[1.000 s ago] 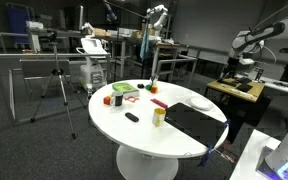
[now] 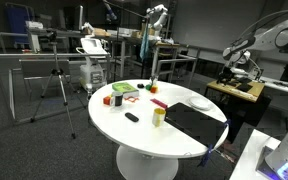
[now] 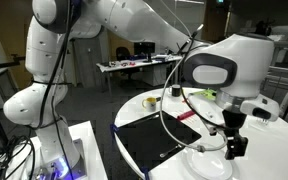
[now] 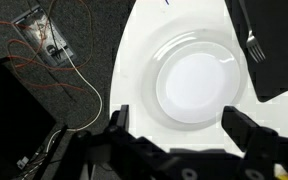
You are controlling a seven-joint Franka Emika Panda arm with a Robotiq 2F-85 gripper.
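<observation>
My gripper stands open above the table, its dark fingers (image 4: 119,118) wide apart with nothing between them. Ahead of the fingertips in the wrist view lies a round white plate (image 4: 197,82), flat and empty. Exterior view 2 has the gripper (image 3: 232,145) hanging over the far edge of this plate (image 3: 206,165), clear of it. Beside the plate is a black mat (image 4: 279,50) with a fork (image 4: 254,46) on it. From exterior view 1 the plate (image 2: 202,103) shows near the table's right side, behind the mat (image 2: 195,125).
A yellow cup (image 2: 159,117), a small black object (image 2: 132,117), a red object (image 2: 159,102) and a green basket (image 2: 124,88) occupy the white table's other side. Cables and a box (image 4: 46,38) lie on the floor past the table edge. Bare tabletop surrounds the plate's near side.
In exterior view 1 the arm has shifted leftward, and more of its upper links shows at the right edge. The plate, mat and other table objects have stayed put.
</observation>
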